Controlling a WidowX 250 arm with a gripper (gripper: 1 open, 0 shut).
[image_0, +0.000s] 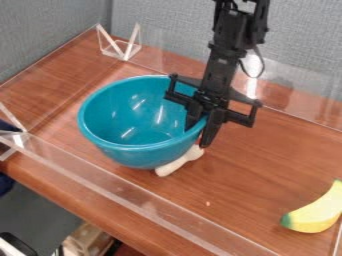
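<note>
My black gripper (203, 120) is shut on the right rim of a turquoise bowl (127, 125) near the middle of the view. The bowl's inside is empty, with light glints on it. A white object (178, 163) lies on the wooden table just beside the bowl's lower right, partly hidden by it.
A yellow banana (313, 209) lies at the lower right. Clear low walls border the table (254, 170), with clear triangular braces at the left corners. The table between bowl and banana is otherwise clear.
</note>
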